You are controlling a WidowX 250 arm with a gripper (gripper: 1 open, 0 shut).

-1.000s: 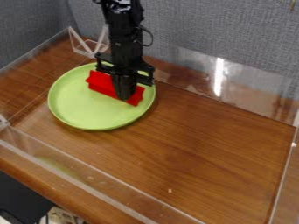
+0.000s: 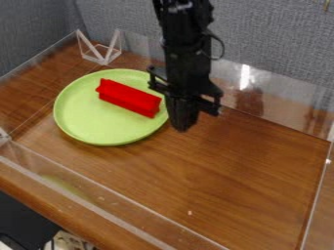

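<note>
A red block [image 2: 128, 98] lies diagonally on a green plate [image 2: 92, 122] at the left of the table. My black gripper [image 2: 181, 119] hangs just right of the block, over the plate's right edge and the bare wood beside it. It is shut, and I see nothing held between its fingers, though they are dark and small in this view.
Open wooden table [image 2: 229, 190] fills the front and right. A wire-like white object [image 2: 98, 51] stands at the back left. A grey wall with a clear edge strip runs along the back.
My gripper has moved right and toward the front, from over the red block to beside it. The block now shows uncovered, still on the plate.
</note>
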